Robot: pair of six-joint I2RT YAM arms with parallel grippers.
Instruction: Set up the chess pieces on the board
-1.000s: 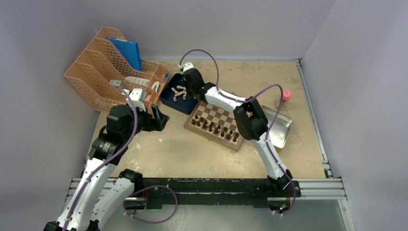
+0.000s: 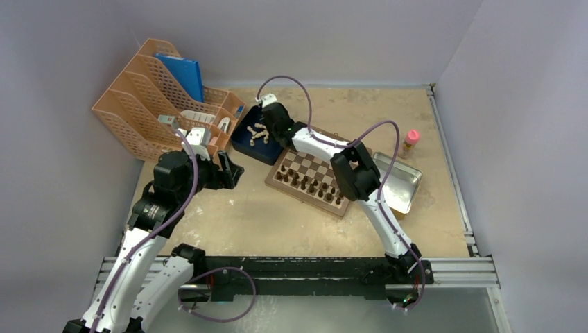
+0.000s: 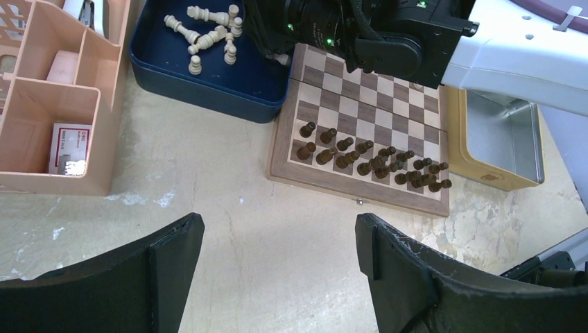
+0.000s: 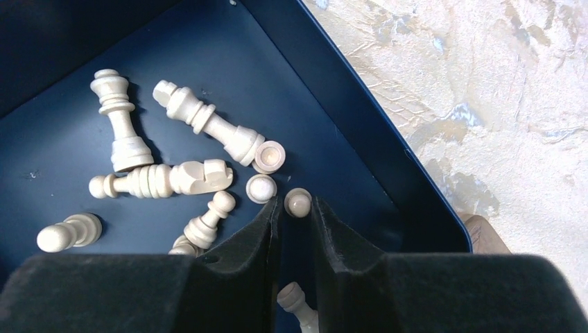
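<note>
In the blue box lie several white chess pieces. My right gripper reaches into it, its fingertips close on either side of a small round-topped white piece; whether it grips the piece I cannot tell. The chessboard beside the box carries dark pieces in two rows along its near edge; its far part is partly hidden by the right arm. My left gripper stands open over bare table, left of the board, nothing between its fingers.
An orange organizer stands at the back left, a metal tin right of the board, and a pink-capped bottle beyond it. The table's near middle is clear.
In the top view the right arm and its cable have shifted slightly to the left over the last second. The left arm has not moved.
</note>
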